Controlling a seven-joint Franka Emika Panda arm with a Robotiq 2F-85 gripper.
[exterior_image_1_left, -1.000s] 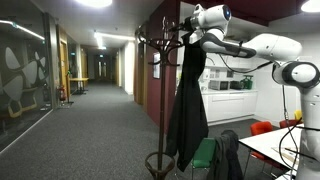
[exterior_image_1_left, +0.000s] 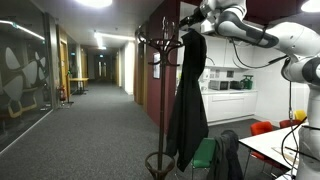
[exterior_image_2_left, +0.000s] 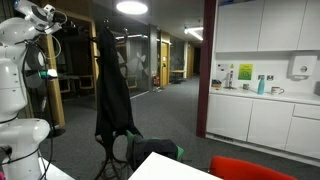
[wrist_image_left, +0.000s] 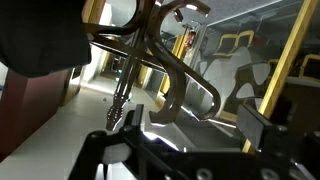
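Note:
A tall dark coat rack (exterior_image_1_left: 162, 100) with curved hooks stands on the carpet. Black cloth (exterior_image_1_left: 188, 105), seemingly a garment, hangs from its upper right side; in the other exterior view the same cloth (exterior_image_2_left: 112, 85) drapes almost the rack's full height. My gripper (exterior_image_1_left: 188, 21) is up by the rack's top, close to the upper end of the cloth. Seen from the wrist, the gripper is open, with its fingers (wrist_image_left: 122, 145) wide apart. Beyond them show curved hooks (wrist_image_left: 170, 75), and dark cloth (wrist_image_left: 40, 35) fills the upper left. Nothing visible is held.
A white table (exterior_image_1_left: 270, 146) and red chairs (exterior_image_1_left: 261, 128) stand at right. A dark garment (exterior_image_1_left: 224, 155) lies over a green chair (exterior_image_1_left: 204, 153) near the rack's base. Left of the rack, the corridor floor (exterior_image_1_left: 85, 130) is open.
My arm has shifted slightly near the rack's top, its upper links sitting a little higher and further right. The rack and hanging cloth look unchanged.

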